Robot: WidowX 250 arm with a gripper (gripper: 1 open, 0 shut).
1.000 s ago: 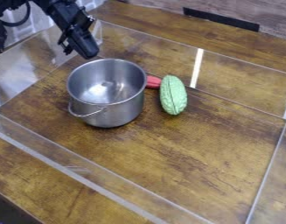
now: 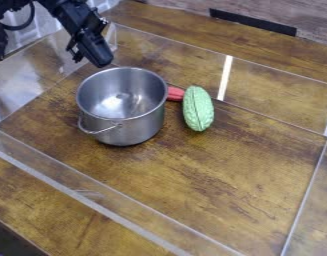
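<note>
A steel pot [image 2: 122, 118] with a wire handle stands on the wooden table, left of centre. Close to its right side lie a pale green corn-like object [image 2: 198, 108] and, partly hidden behind it and the pot, a small red object [image 2: 175, 93]. My gripper [image 2: 99, 58] hangs at the upper left, above and behind the pot's back rim. It looks shut, with nothing visible between its fingers.
Clear plastic walls or edges [image 2: 19, 85] border the work area on the left and front. A white tape strip [image 2: 226, 77] lies at the back right. The right and front of the table [image 2: 246, 175] are clear.
</note>
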